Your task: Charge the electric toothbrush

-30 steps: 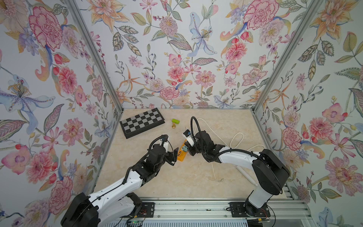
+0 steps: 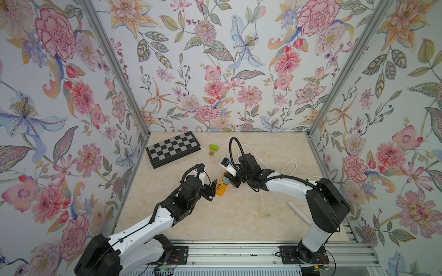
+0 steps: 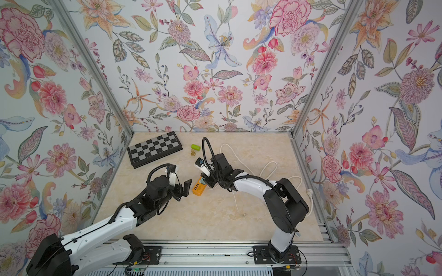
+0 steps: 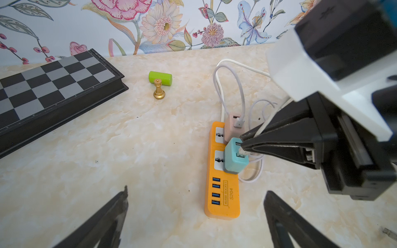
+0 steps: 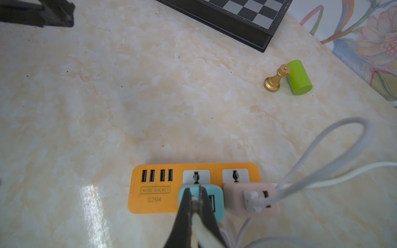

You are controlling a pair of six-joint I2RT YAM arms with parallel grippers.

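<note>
An orange power strip (image 4: 219, 198) with four USB ports lies at mid-table, with a teal charger (image 4: 232, 161) and a pink charger (image 4: 230, 128) on it. My right gripper is shut at the top of the teal charger, by a white plug and cable; whether anything is between its fingertips is hard to tell. In the right wrist view the fingertips hide part of that charger. My left gripper is open, short of the strip on its left. A loose cable end (image 4: 388, 232) lies on the table at the right. I see no toothbrush clearly.
A chessboard (image 2: 172, 148) lies at the back left. A green cylinder (image 4: 160, 77) and gold chess piece (image 4: 159, 91) are behind the strip. White cables run across the right side; a long white object (image 2: 299, 211) lies at the front right. The table's left middle is clear.
My right gripper and arm have shifted slightly, the wrist now a little higher in the top left view. The left arm has not moved.
</note>
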